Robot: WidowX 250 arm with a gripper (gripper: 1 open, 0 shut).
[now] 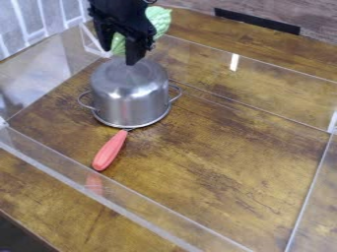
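A steel pot (129, 98) with two side handles stands on the wooden floor of the clear-walled enclosure, upper left. Above it hangs my black gripper (126, 49), at the top of the view. A pale green object (157, 20) shows at and behind the gripper; how it is held is hard to make out, and the fingertips are unclear against the dark body. A red elongated object (110, 150) lies in front of the pot.
Clear walls edge the work area on the left, front, back and right. The middle and right of the wooden surface (231, 153) are bare.
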